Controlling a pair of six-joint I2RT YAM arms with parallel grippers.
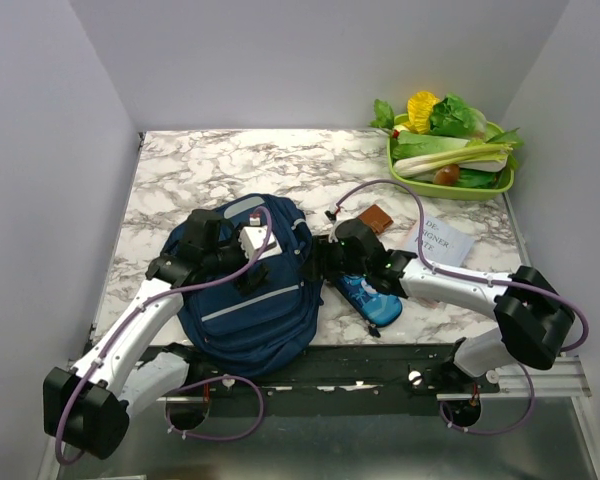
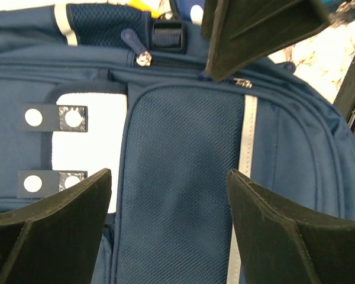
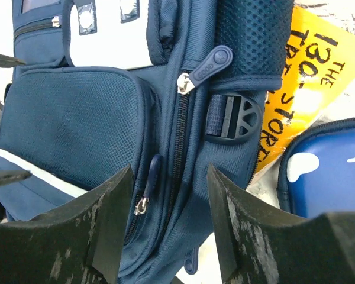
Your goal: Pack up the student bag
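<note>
The navy backpack [image 1: 250, 315] lies on its back on the marble table. My left gripper hangs over its front beside the white patch [image 2: 89, 148], part open with nothing between its fingers. My right gripper is part open at the bag's right side, over a zipper pull [image 3: 152, 177] and near a buckle [image 3: 234, 115]; nothing clearly sits between its fingers. Right of the bag lie a blue pencil case [image 1: 375, 305], a yellow booklet [image 3: 310, 65], a brown item [image 1: 376, 217] and a pale notebook [image 1: 440, 240].
A green basin [image 1: 455, 192] of vegetables stands at the back right. Grey walls surround the table on the back and sides. The table's back left [image 1: 210, 160] is clear.
</note>
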